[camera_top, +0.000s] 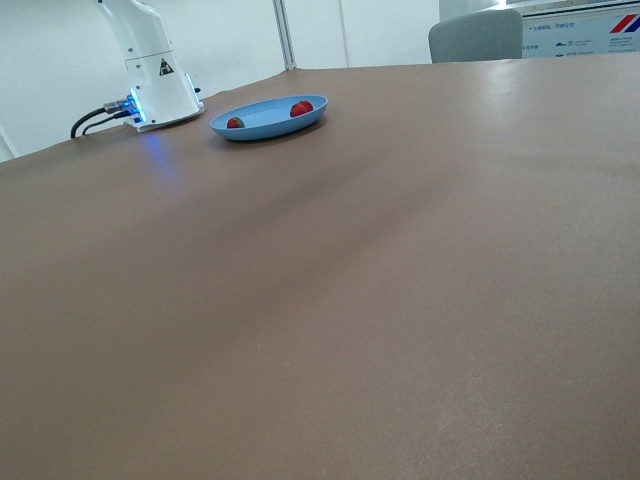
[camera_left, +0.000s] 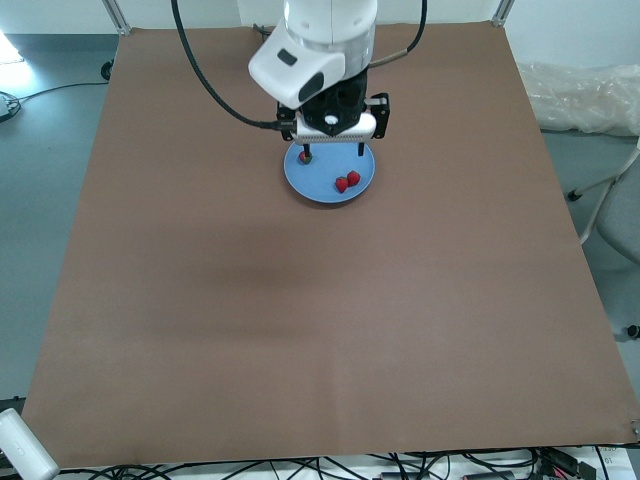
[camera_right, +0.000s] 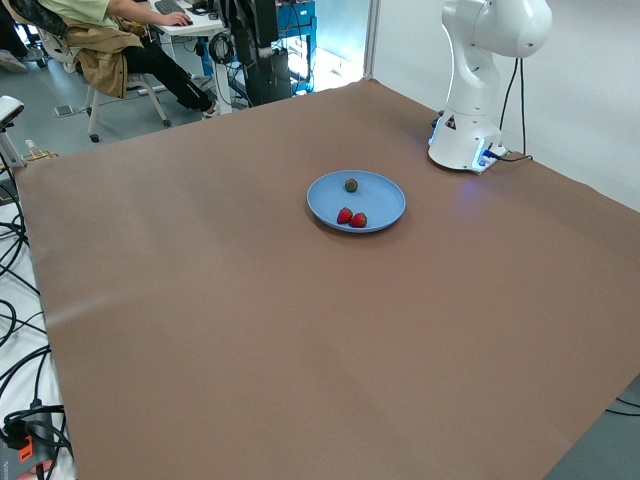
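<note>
In the camera left view my gripper (camera_left: 333, 150) is raised at the back of the table over a blue plate (camera_left: 322, 185), its two dark fingers spread apart with nothing seen between them. On the plate (camera_right: 356, 191) lie two red strawberries (camera_right: 344, 216) close together and a darker, greenish-topped one (camera_right: 351, 185) apart from them; the plate (camera_top: 265, 110) shows also in the camera top view. The gripper itself is outside the camera top view and the camera right view.
The brown table (camera_left: 330, 320) is bare around the plate. The white arm's base (camera_right: 460, 140) stands at the table's edge with cables behind it. Beyond the edges are a chair (camera_left: 620, 210), cable bundles (camera_right: 25, 430) and a seated person (camera_right: 145, 60).
</note>
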